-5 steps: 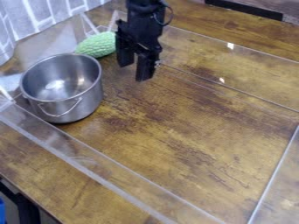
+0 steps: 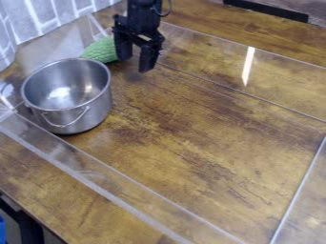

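Note:
My black gripper [image 2: 135,53] is at the top of the view, low over the table just right of a green, bumpy corn-like object [image 2: 99,51]. Part of that object is behind the gripper. The gripper's two fingers are apart. A steel pot [image 2: 67,95] with a wire handle stands at the left, below the green object.
The wooden table [image 2: 211,143] is clear across the middle and right. Clear plastic walls run along its edges, and a light patterned surface lies at the top left.
The gripper has moved up and left in the view, closer to the green object, and looks smaller. The pot stays put.

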